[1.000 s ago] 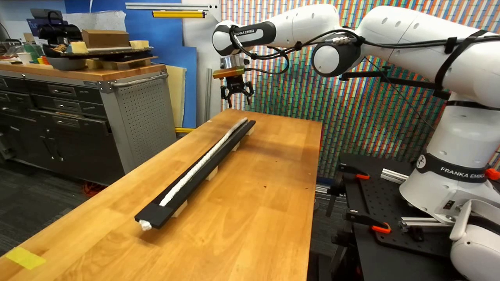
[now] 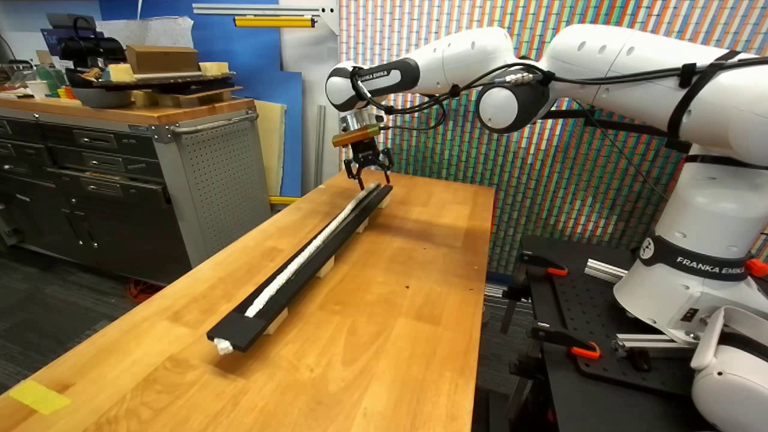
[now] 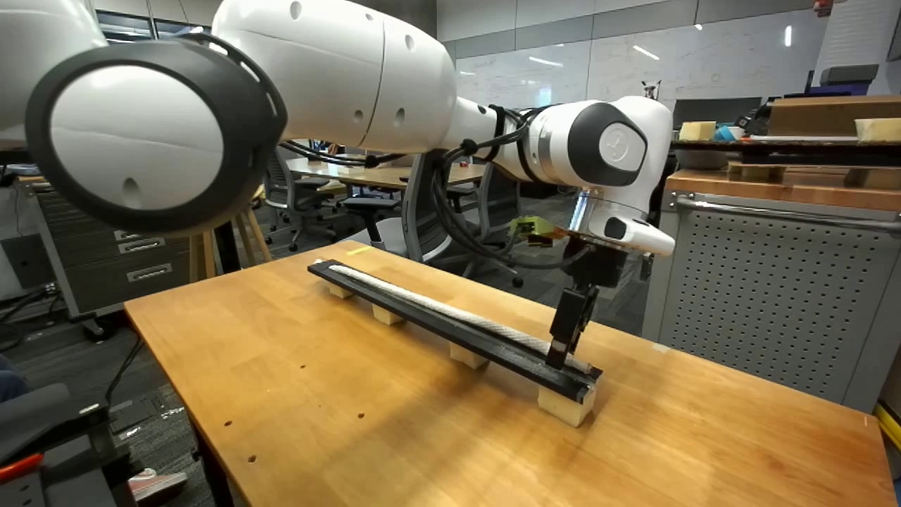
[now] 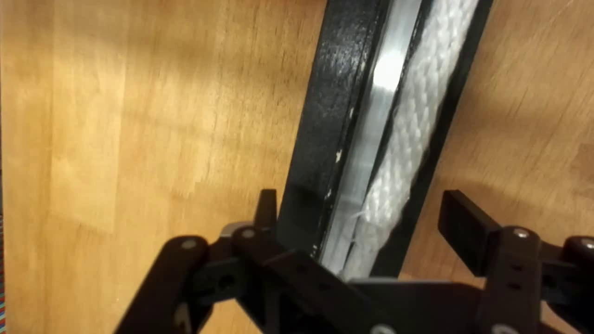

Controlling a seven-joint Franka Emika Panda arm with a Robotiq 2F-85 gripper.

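Observation:
A white braided rope (image 2: pixel 313 248) runs along a long black channel (image 3: pixel 504 362) raised on small wooden blocks. At the near end in exterior view 1, a tuft of rope pokes out from under the black end. My gripper (image 2: pixel 374 183) is low over the far end, its fingers apart. Seen from the wrist, the rope (image 4: pixel 409 119) lies along the right side of the channel, beside a bare shiny metal strip (image 4: pixel 367 133). One finger (image 4: pixel 266 208) is left of the channel, the other right of it; nothing is gripped between them. The rope's tip is hidden behind the gripper body.
The wooden table (image 2: pixel 403 309) is clear around the channel. Wooden blocks (image 3: pixel 567 406) lift the channel off the tabletop. A tool cabinet (image 2: pixel 209 173) stands beyond the table's edge. Yellow tape (image 2: pixel 39 396) marks the near left corner.
My gripper has come down from above the channel's far end to just over it, shifting slightly right in exterior view 1. Rope and channel have not visibly moved.

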